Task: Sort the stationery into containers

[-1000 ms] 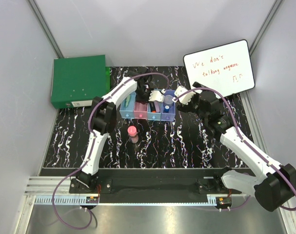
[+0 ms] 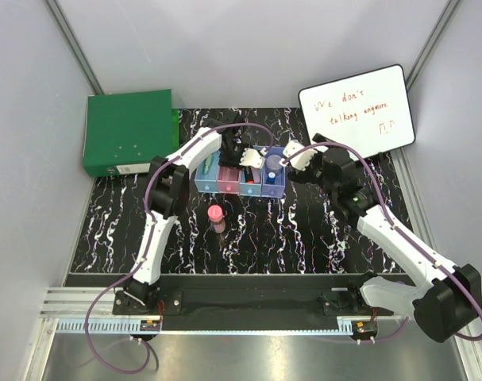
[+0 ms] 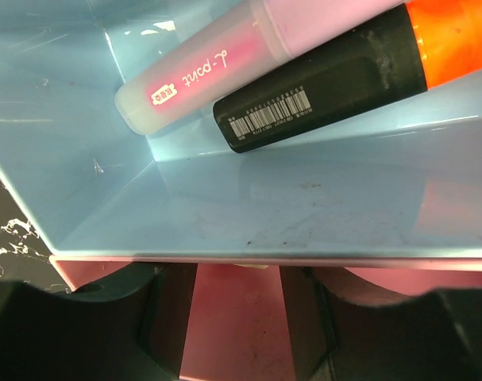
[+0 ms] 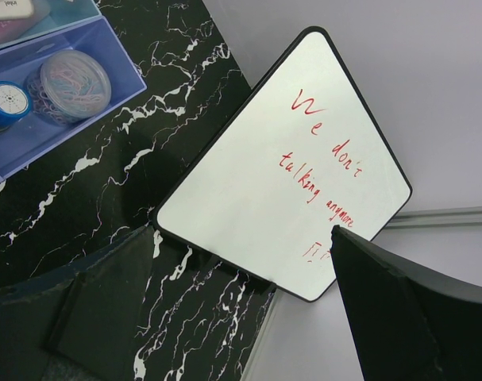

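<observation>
A row of joined containers lies under my left gripper: a light blue one [image 2: 207,186] on the left, a pink one [image 2: 229,187], another light blue one [image 2: 251,190] and a purple one [image 2: 274,190]. The left fingers are part open over the pink container, and nothing shows gripped between them. Inside the neighbouring blue container lie a pink marker [image 3: 197,79] and a black marker [image 3: 320,87] with an orange end. The purple container holds a clear tub [image 4: 72,83] and a blue-lidded jar [image 4: 8,101]. Open and empty, my right gripper hangs right of the containers.
A pink-capped bottle [image 2: 217,220] stands on the dark marbled table in front of the containers. The green box [image 2: 129,131] occupies the back left, and a whiteboard [image 2: 358,111] the back right. Bare table shows at the front right.
The left gripper has shifted slightly above the containers. The right arm and the pink-capped bottle look unmoved.
</observation>
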